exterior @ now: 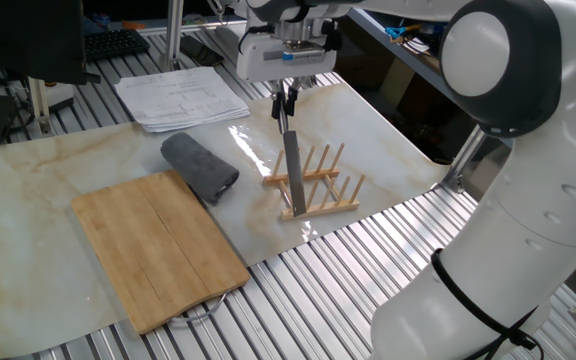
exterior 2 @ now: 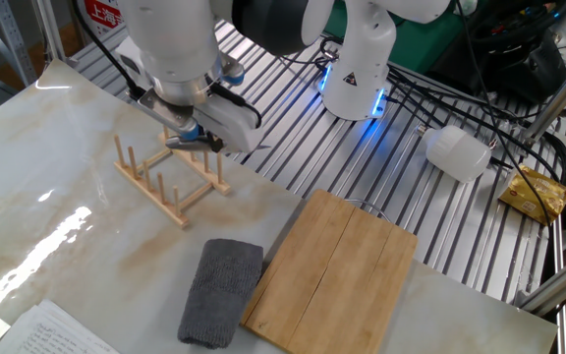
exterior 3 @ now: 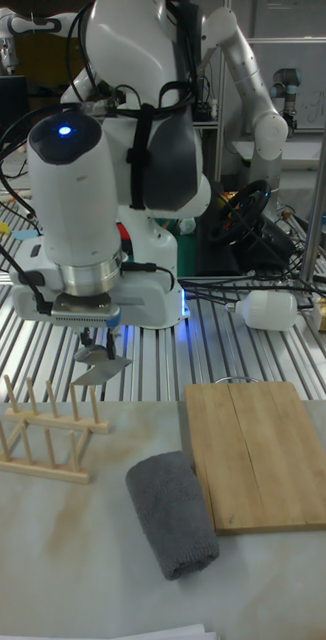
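A knife with a broad grey metal blade [exterior: 294, 172] sticks out nearly level from my gripper [exterior: 284, 104], which is shut on its silver handle. In exterior view 1 the blade overlaps the left end of the wooden rack [exterior: 320, 207]; whether it touches the rack cannot be made out. Exterior view 3 shows the blade [exterior 3: 102, 369] beneath the fingers, behind and to the right of the rack [exterior 3: 36, 467]. From the opposite side, in exterior view 2, the arm's hand covers part of the rack [exterior 2: 155, 194] and most of the knife.
A wooden cutting board [exterior: 158, 245] lies flat, with a rolled grey towel [exterior: 200, 167] beside it. Papers [exterior: 183, 98] rest farther back. Bare marbled sheet surrounds the rack on several sides; slatted metal table [exterior: 313, 290] runs along the robot's side.
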